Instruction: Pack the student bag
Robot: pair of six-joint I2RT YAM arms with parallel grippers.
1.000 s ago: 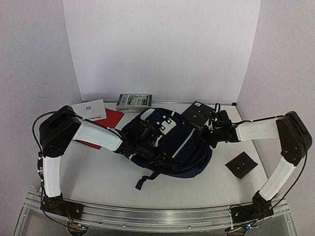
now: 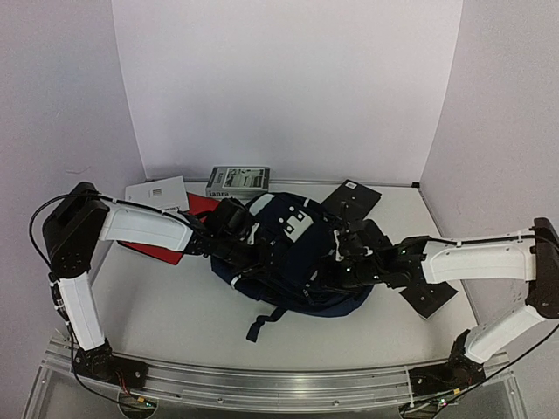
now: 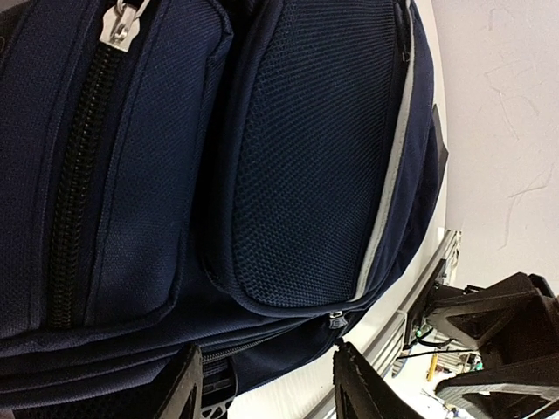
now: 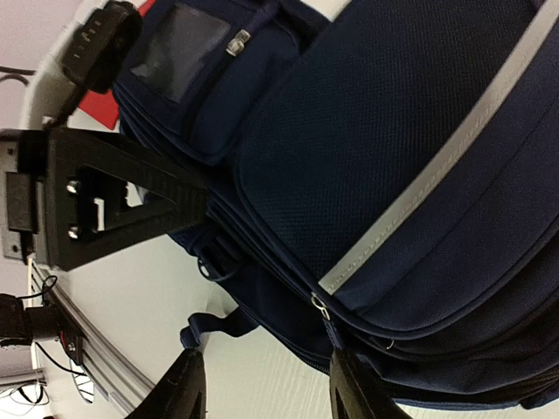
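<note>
The navy backpack (image 2: 293,214) lies on the table centre, its front pocket with a grey reflective strip (image 4: 437,170) and its zips facing up. My left gripper is open above the bag's lower edge, nothing between its fingers. Over the bag's front right part, my right gripper stands open too, with bare table showing in its gap. A zip pull (image 4: 320,307) hangs at the bag's edge, close to the right gripper's right-hand finger (image 4: 354,384); whether they touch, I cannot tell. Both arms hide part of the bag in the top view.
A grey-white booklet (image 2: 157,194) and a red folder (image 2: 155,253) lie at left, a boxed book (image 2: 238,180) behind the bag. Black notebooks lie back right (image 2: 354,197) and front right (image 2: 428,301). A loose strap (image 2: 265,325) trails forward. The front table is otherwise clear.
My right gripper has moved left and forward from the bag's right edge to over its front. The left arm drew back slightly left.
</note>
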